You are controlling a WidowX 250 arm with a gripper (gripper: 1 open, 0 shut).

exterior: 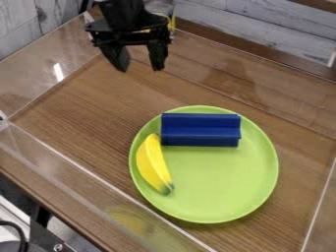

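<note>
My black gripper (138,55) hangs at the top, left of centre, over the bare wooden table; its two fingers are spread apart, with nothing seen between them. Below it to the right, a green plate (217,187) holds a dark blue block (199,136) in its upper part and a yellow banana (153,163) along its left side.
The wooden table (73,123) is clear left of the plate and between it and the gripper. A pale wall (262,25) runs along the back. A silver can with a yellow label, partly hidden, stands behind the gripper. A cable lies at the lower left.
</note>
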